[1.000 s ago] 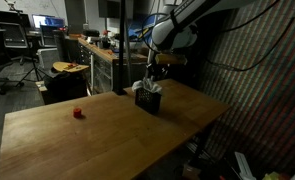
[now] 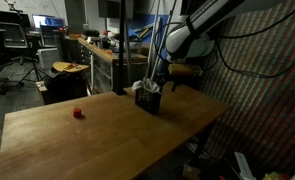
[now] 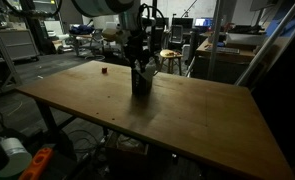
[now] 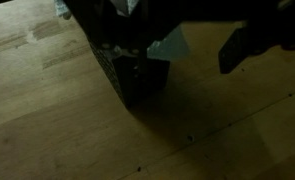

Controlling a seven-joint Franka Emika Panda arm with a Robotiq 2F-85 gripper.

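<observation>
A black mesh box [image 2: 147,101] stands on the wooden table, with crumpled white material [image 2: 144,86] sticking out of its top. My gripper [image 2: 167,86] is low at the box's right side, fingers pointing down. In the wrist view the gripper has its two fingers apart, one dark fingertip [image 4: 230,54] over bare table at the right. The other finger is over the box [image 4: 139,88], beside a pale scrap [image 4: 172,46] of that material. Whether it touches the material is too dark to tell.
A small red object [image 2: 77,113] lies alone on the left part of the table [image 2: 97,145]. The table surface in front of the box is bare. A dark upright post [image 2: 122,45] rises behind the table.
The arm has come lower and nearer to the box, toward the viewer. The box looks to be in the same place, and the red object has not moved.
</observation>
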